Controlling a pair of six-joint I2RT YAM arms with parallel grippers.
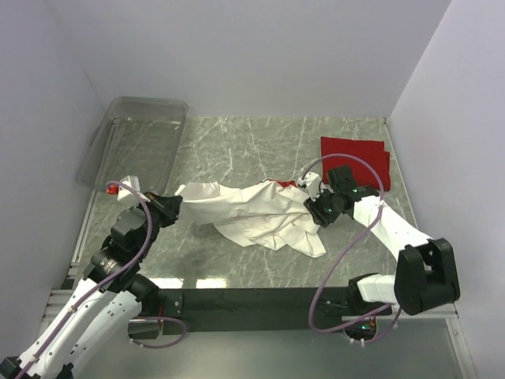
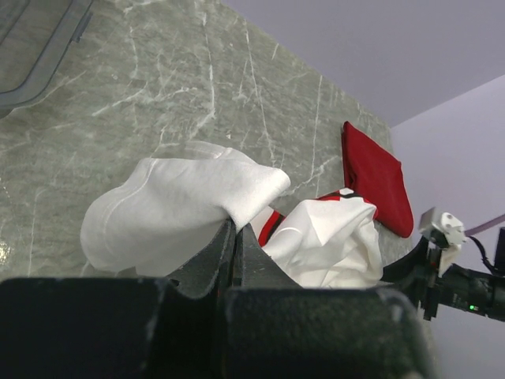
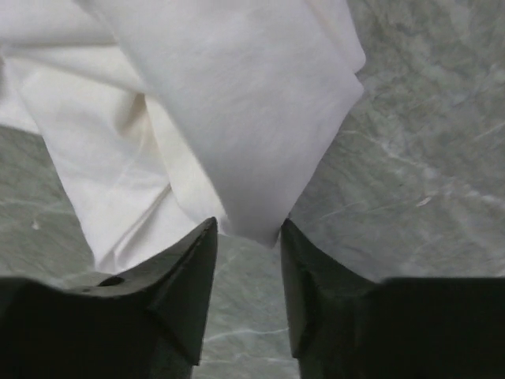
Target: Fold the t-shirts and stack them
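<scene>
A white t-shirt (image 1: pixel 264 213) with red and black trim lies crumpled on the marble table, its left part lifted. My left gripper (image 1: pixel 180 200) is shut on that raised end; in the left wrist view the cloth (image 2: pixel 189 189) bunches at the closed fingertips. At the shirt's right edge is my right gripper (image 1: pixel 313 213), pointing down. In the right wrist view its fingers (image 3: pixel 193 264) stand apart, with a narrow tip of white cloth (image 3: pixel 268 174) at the gap between them. Whether both fingers touch the cloth I cannot tell. Folded red shirts (image 1: pixel 355 148) lie at the back right.
An empty-looking clear plastic bin (image 1: pixel 178 150) stands at the back left. Bare marble (image 1: pixel 229 150) is free behind the white shirt and along the front. Walls close in the back and both sides.
</scene>
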